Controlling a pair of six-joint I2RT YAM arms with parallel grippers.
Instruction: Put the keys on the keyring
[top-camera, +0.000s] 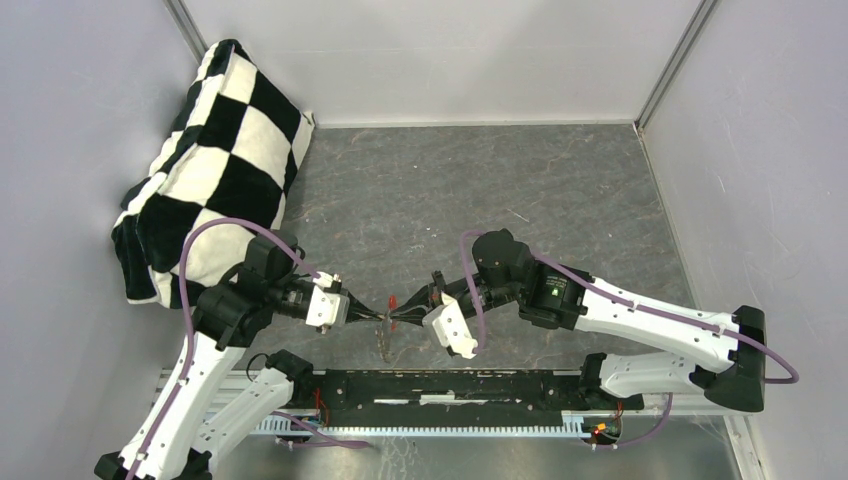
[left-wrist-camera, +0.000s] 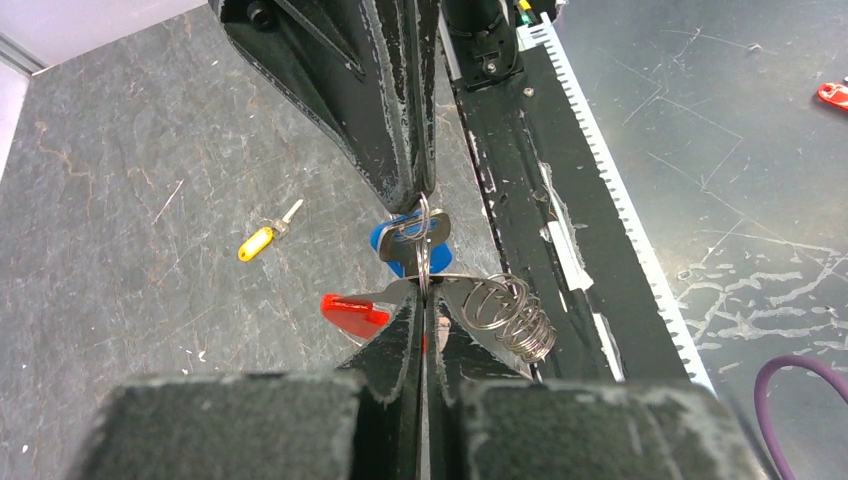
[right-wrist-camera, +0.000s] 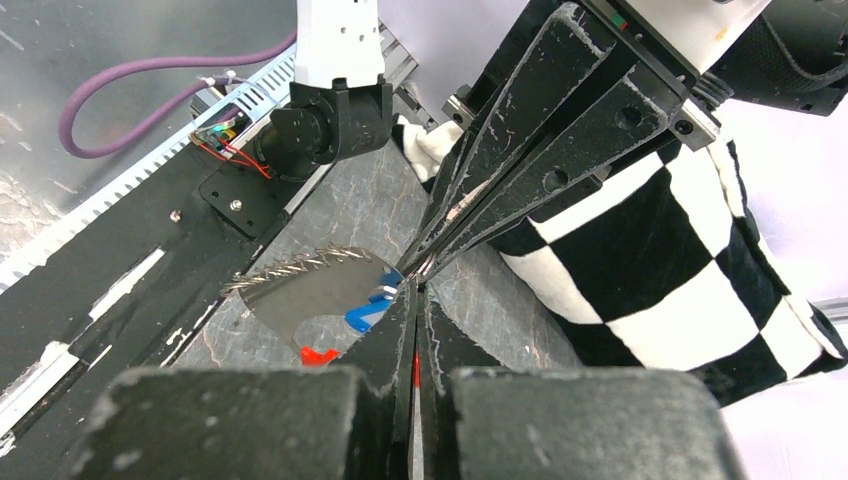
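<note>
Above the floor near the black rail, my left gripper and right gripper meet tip to tip. A thin wire keyring runs up from the left fingertips, which are shut on it. The right gripper is shut too, its tips against the wire; whether they pinch it is unclear. A blue tag and a small metal key head hang between the tips. Behind the left fingers lie a metal plate, a red tag and a coil of wire.
A yellow-tagged key lies on the grey floor. Another red item shows at the edge of the left wrist view. The black rail runs along the front; a checkered cushion fills the back left. Floor behind the arms is clear.
</note>
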